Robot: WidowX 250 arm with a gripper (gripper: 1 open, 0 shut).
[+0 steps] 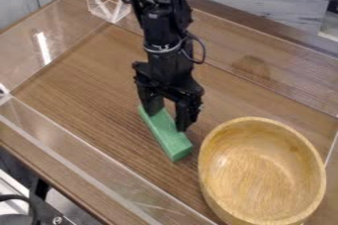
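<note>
My black gripper (166, 111) hangs from the top of the view over the wooden table, its fingers apart, at the upper end of a green rectangular object (168, 138). The green object lies at a slant on the table, its top end partly behind the gripper. Whether the fingertips touch it I cannot tell.
A tan oval bowl (262, 170) fills the lower right, beside the green object. The table (79, 81) is clear to the left and upper right. A black cable shows at the lower left corner, and a pale wall runs along the back right.
</note>
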